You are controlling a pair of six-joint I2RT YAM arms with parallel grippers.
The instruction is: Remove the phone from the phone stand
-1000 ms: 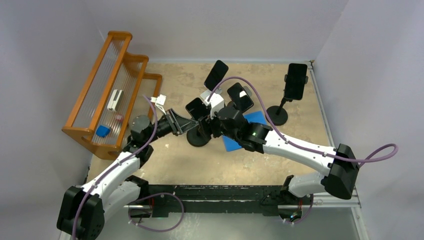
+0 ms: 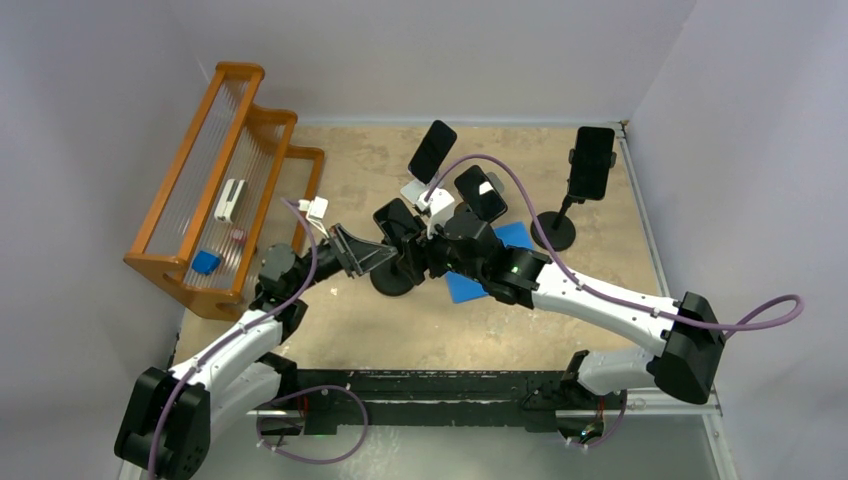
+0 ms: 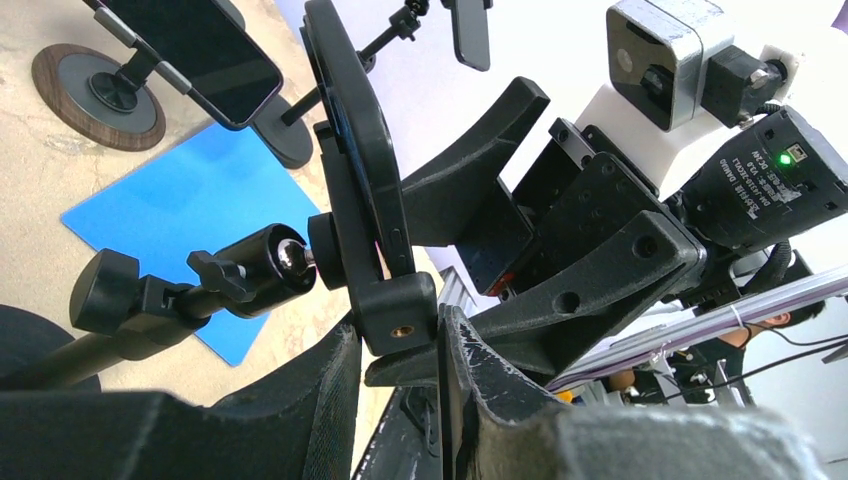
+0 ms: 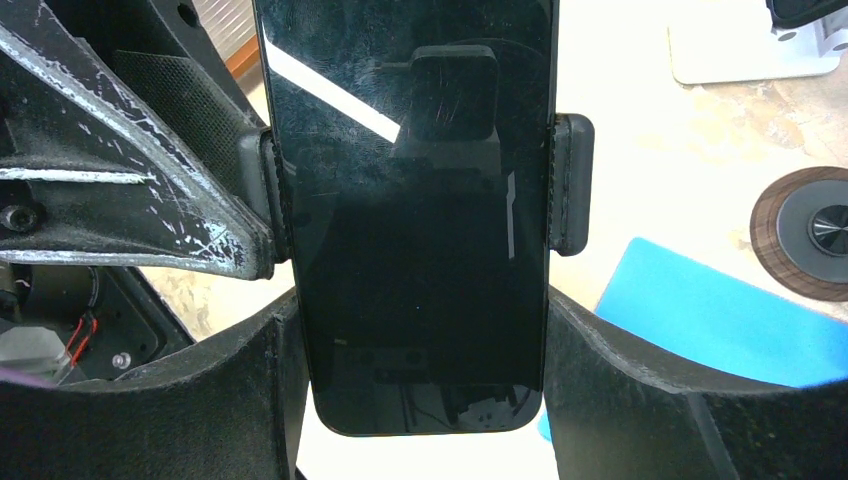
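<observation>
A black phone sits upright in the clamp of a black stand at the middle of the table. My right gripper is around the phone's end; in its wrist view the fingers flank the phone's lower sides. My left gripper is at the clamp from the left, its fingertips at the holder's lower end in the left wrist view. How tightly either gripper closes on them is unclear.
Other phones on stands stand at the back and right. A blue mat lies beneath. A wooden shelf occupies the left. The front of the table is clear.
Both arms have shifted very slightly, with the right wrist a little to the right. The phone at the middle is nearly still.
</observation>
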